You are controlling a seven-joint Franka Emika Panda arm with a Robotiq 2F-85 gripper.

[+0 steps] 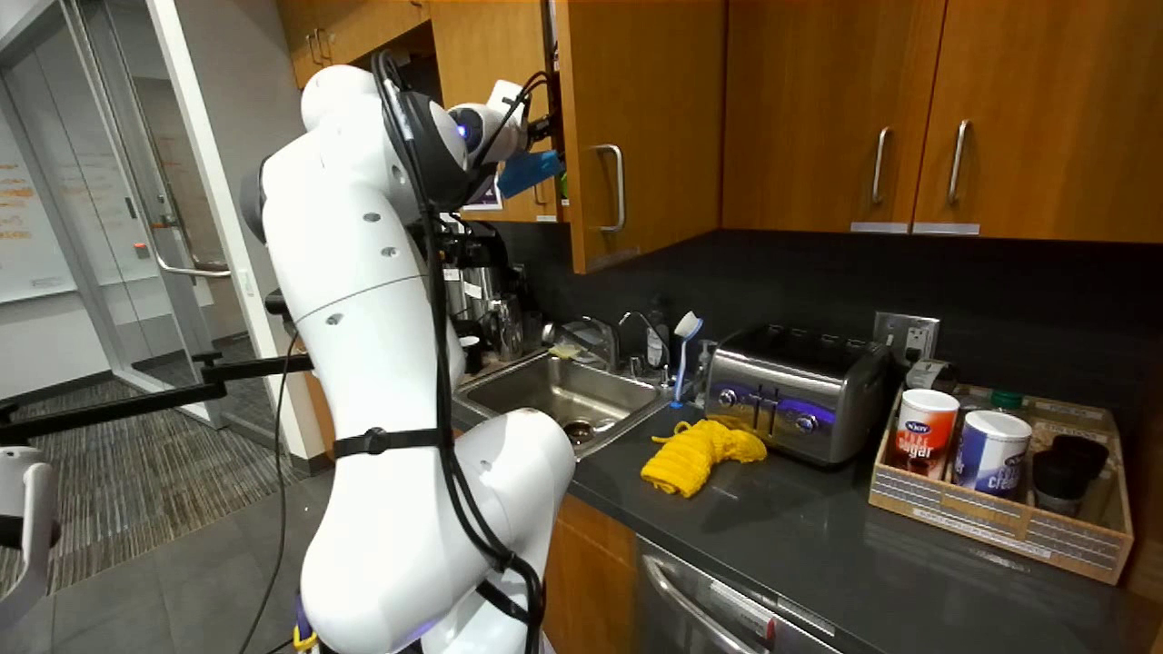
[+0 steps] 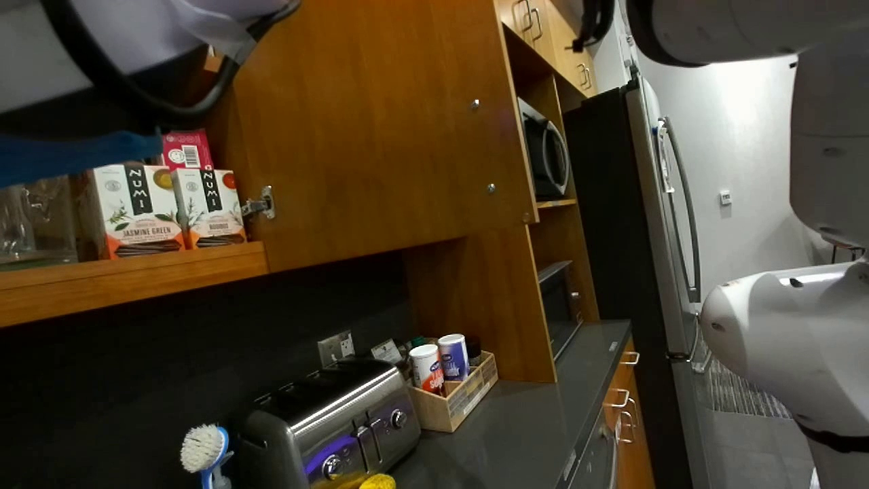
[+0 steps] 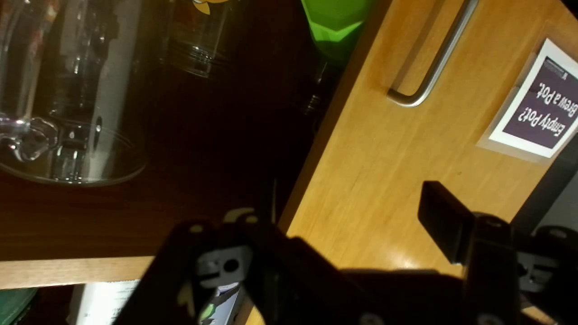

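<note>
In the wrist view my gripper is open, its dark fingers set wide apart with nothing between them. Behind that gap is the wooden face of a closed cabinet door with a metal handle (image 3: 433,67). Left of it, the dark inside of an open cupboard holds a clear glass pitcher (image 3: 70,135), a smaller glass (image 3: 198,48) and a bright green object (image 3: 338,21). Exterior view 1 has the arm raised to the cupboard, its gripper end partly hidden by the swung-open door (image 1: 649,120). Two Numi tea boxes (image 2: 138,212) stand on the shelf in exterior view 2.
The open door juts out just right of my gripper end. Below are a sink (image 1: 561,392), a yellow cloth (image 1: 703,452), a toaster (image 1: 801,387) and a box of canisters (image 1: 998,512). Counter in front of the toaster has a yellow cloth on it.
</note>
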